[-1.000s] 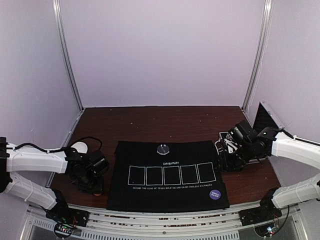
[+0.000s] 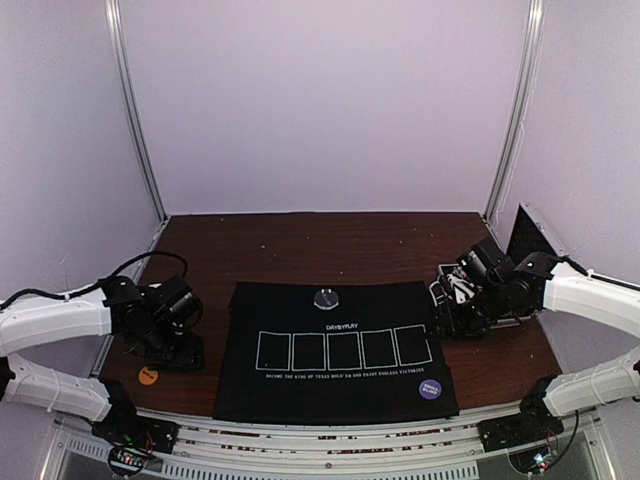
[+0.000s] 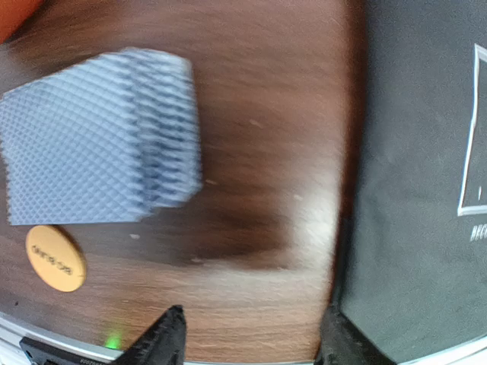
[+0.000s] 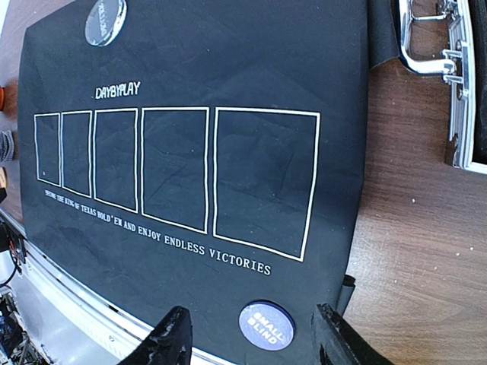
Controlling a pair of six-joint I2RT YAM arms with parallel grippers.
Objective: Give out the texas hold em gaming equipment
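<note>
A black poker mat (image 2: 280, 400) with five card boxes covers the middle, with a silver chip (image 2: 326, 299) at its top and a purple SMALL BLIND chip (image 4: 266, 325) near its lower right. In the left wrist view, blue-backed cards (image 3: 76, 144) and a yellow BIG BLIND chip (image 3: 55, 258) lie on the wood left of the mat. My left gripper is open above them, nothing between its fingers. My right gripper is open over the mat's right side, the purple chip visible beneath between its fingers.
An open metal case (image 4: 461, 106) stands on the right, partly behind the right arm. An orange object (image 3: 11, 15) is at the left wrist view's top corner. The back of the wooden table is clear.
My left arm has risen and moved back from the lower position, and the yellow chip, at its fingertips before, now lies further left on the wood. The right arm looks still.
</note>
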